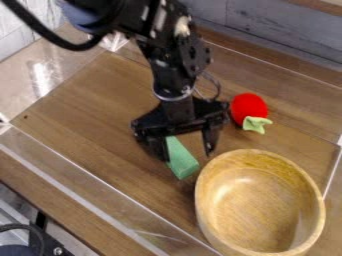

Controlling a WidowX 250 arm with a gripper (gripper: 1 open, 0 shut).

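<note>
My black gripper (181, 140) hangs over the middle of the wooden table, open, with its fingers around and just above a small green block (179, 158) that lies tilted on the surface. Whether the fingertips touch the block I cannot tell. A large tan wooden bowl (259, 208) sits at the lower right, close beside the block.
A red object (249, 107) with a pale green piece (257, 124) beside it lies right of the arm. The left part of the table (74, 120) is clear. A grey wall (281, 30) stands at the back, and a metal edge runs along the lower left.
</note>
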